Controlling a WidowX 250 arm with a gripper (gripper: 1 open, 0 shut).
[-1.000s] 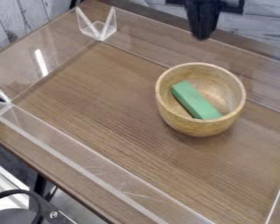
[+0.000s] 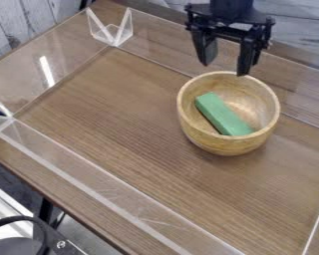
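Observation:
A light wooden bowl [image 2: 229, 139] sits right of centre on the wooden table [image 2: 109, 169], with a green block [image 2: 223, 116] lying in it. My black gripper [image 2: 229, 62] hangs above the back of the bowl at the top of the view, its two fingers pointing down and apart, with nothing visible between them. It is clear of the green block.
A clear plastic piece [image 2: 109, 30] stands at the back left. Black cables and hardware are at the lower left, off the table. The table's left and front middle are clear.
My gripper has come down into view from the top edge, toward the bowl. The bowl and green block have not moved.

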